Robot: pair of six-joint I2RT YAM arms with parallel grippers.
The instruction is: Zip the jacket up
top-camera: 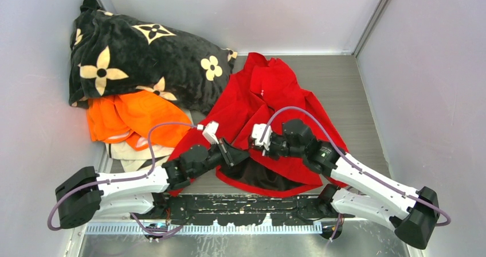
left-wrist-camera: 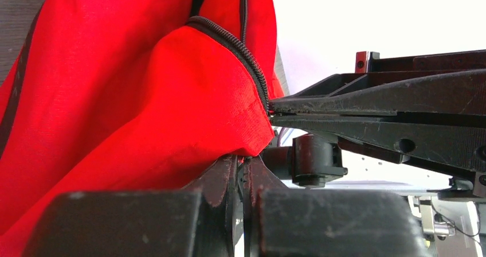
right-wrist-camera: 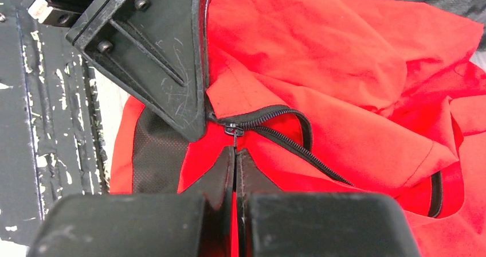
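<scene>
The red jacket (top-camera: 258, 82) lies spread on the floor with both arms over its lower front. Its zipper tape (right-wrist-camera: 295, 148) runs to a metal slider (right-wrist-camera: 234, 129); my right gripper is shut on the small pull tab below it. My left gripper is shut at the fabric edge by the zipper's bottom end; whether cloth is between its tips is hard to tell. In the left wrist view the right gripper's black fingers touch the zipper from the right.
A dark patterned blanket (top-camera: 143, 62) and orange clothing (top-camera: 137, 119) lie at the left. Bare floor (top-camera: 344, 85) shows at the upper right. White walls enclose the space, with a dark strip along the front.
</scene>
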